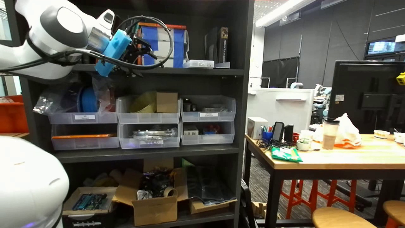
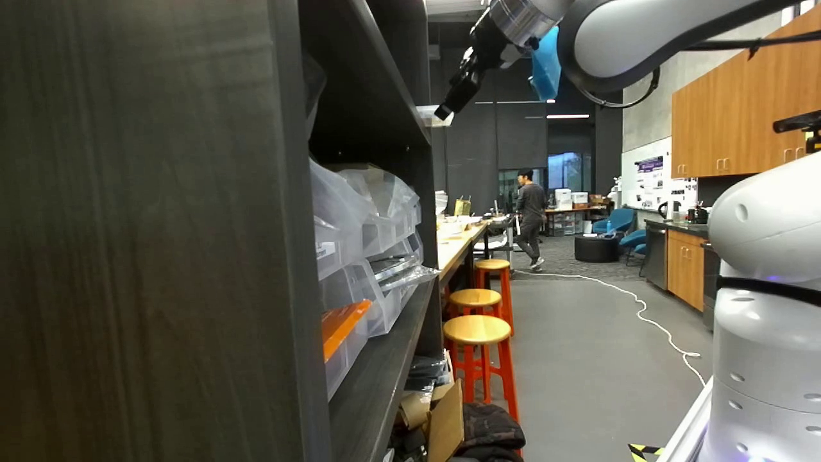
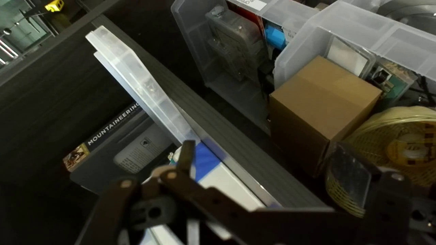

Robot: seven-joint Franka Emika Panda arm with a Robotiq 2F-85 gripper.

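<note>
My gripper (image 1: 146,62) stands open in front of the upper shelf, before the blue-and-white boxes (image 1: 165,47). Between its fingers I see nothing held. In the wrist view one fingertip (image 3: 187,155) shows dark against the boxes, the other finger (image 3: 351,173) over the wicker basket (image 3: 392,134). A flat clear plastic case (image 3: 149,85) lies on the shelf edge, apart from the fingers. Exterior view 2 has the gripper (image 2: 446,111) tilted downward, overlapping the clear case.
Below stand clear bins, one with a brown cardboard box (image 3: 325,100) and the basket. A mountaineering book (image 1: 223,45) stands upright behind the case. The dark shelf board (image 1: 224,72) runs beneath the case. A cable (image 1: 167,53) loops around the gripper.
</note>
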